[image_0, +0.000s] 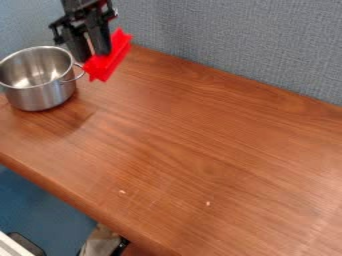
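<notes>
A red block (108, 58) is held up in the air at the upper left by my black gripper (95, 46), which is shut on it. The steel pot (35, 88) stands on the wooden table (214, 150) at the left, with the red block just right of and above its rim. The fingertips are partly hidden by the block and the arm.
The middle and right of the table are clear. A grey padded wall (241, 40) runs along the back. The table's front-left edge drops to a blue floor with some items at the bottom left.
</notes>
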